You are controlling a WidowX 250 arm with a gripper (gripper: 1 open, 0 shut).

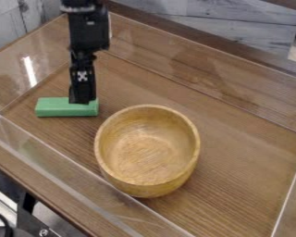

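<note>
My black gripper [81, 91] hangs at the upper left, its fingers pointing down, open, just above the right part of a green rectangular block [59, 106]. The block lies flat on the wooden surface, left of a round wooden bowl [147, 151]. The bowl looks empty.
The wooden surface [225, 83] is clear to the right and behind the bowl. A pale edge runs along the left and lower left, with a dark object partly in view at the bottom left corner.
</note>
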